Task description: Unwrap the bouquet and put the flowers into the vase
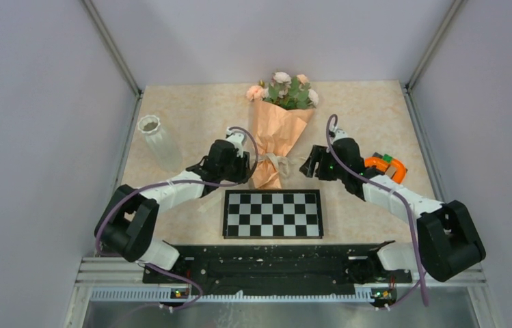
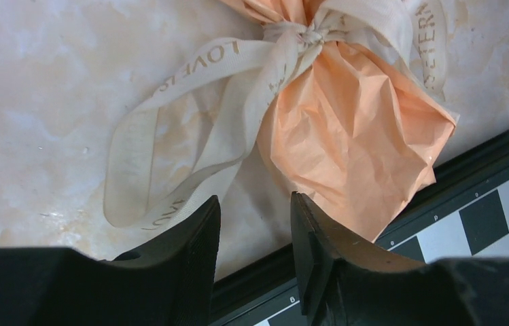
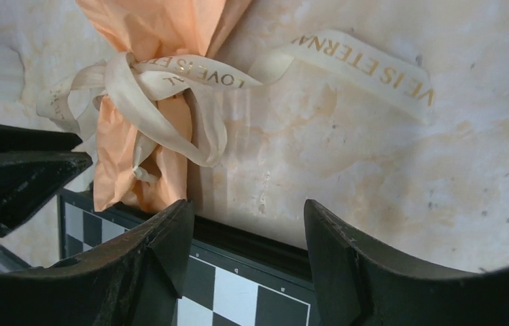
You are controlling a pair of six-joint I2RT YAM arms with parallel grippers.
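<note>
The bouquet [image 1: 279,126] lies on the table in peach paper, pale flowers [image 1: 288,89] toward the back, its wrapped lower end near the checkered board. A cream ribbon [image 2: 238,109] is tied around the paper, with loose loops spread on the table. At the back left stands a tall, whitish translucent vase [image 1: 160,143]. My left gripper is partly open to the left of the bouquet's lower end, nothing between its fingers. On the other side, my right gripper is wide open and empty, apart from the paper.
In front of the bouquet lies a black-framed checkered board [image 1: 273,214]. An orange object [image 1: 396,169] with a green part sits at the right, partly behind the right arm. At the back right, the table is bare.
</note>
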